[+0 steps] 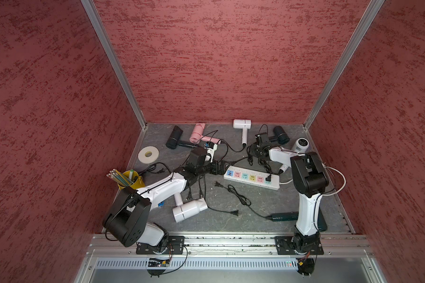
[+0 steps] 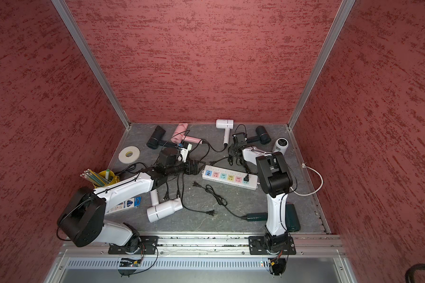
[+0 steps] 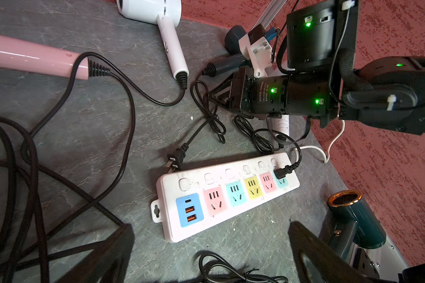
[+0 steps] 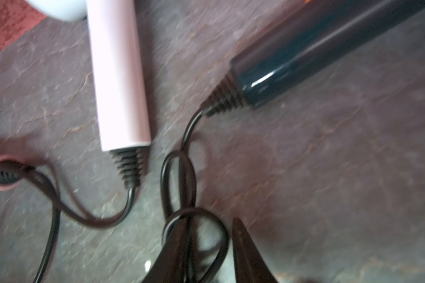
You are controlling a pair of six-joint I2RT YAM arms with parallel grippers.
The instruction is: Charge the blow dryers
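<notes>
My right gripper is shut on a black looped cord (image 4: pixel 186 179) that leads to a dark dryer handle (image 4: pixel 311 49), beside a white dryer's handle (image 4: pixel 118 70). My left gripper stands open left of the power strip (image 3: pixel 229 193), nothing seen between its fingers. A black plug (image 3: pixel 283 170) sits at the strip's right-end socket; another plug (image 3: pixel 174 158) lies loose just behind its left end. More plugs (image 1: pixel 233 212) lie on the front part of the table.
Pink (image 1: pixel 198 132), black and white dryers line the back. A white dryer (image 1: pixel 189 210) and a green one (image 1: pixel 283 216) lie at the front. A tape roll (image 1: pixel 147 153) and yellow pen cup (image 1: pixel 137 181) are on the left. Cords cover much of the middle.
</notes>
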